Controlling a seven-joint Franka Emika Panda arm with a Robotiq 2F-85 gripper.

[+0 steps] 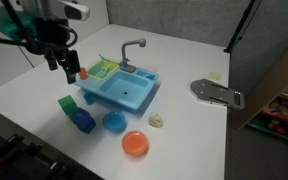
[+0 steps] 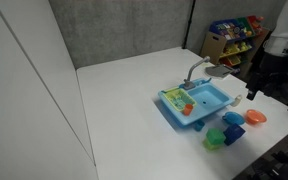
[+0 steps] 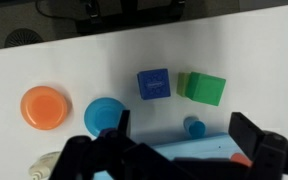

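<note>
My gripper stands open with nothing between its fingers, seen at the lower edge of the wrist view. In exterior view 1 the gripper hangs above the table, left of the light blue toy sink. A dark blue block and a green block sit in front of the sink; the wrist view shows the blue block and green block side by side, slightly apart. Nearby are a blue dish and an orange dish. A small blue piece lies by the sink's edge.
The sink carries a grey faucet, a green-yellow rack and an orange-red piece. A pale lump and a grey metal tray lie to the right. Shelves with colourful bins stand beyond the table.
</note>
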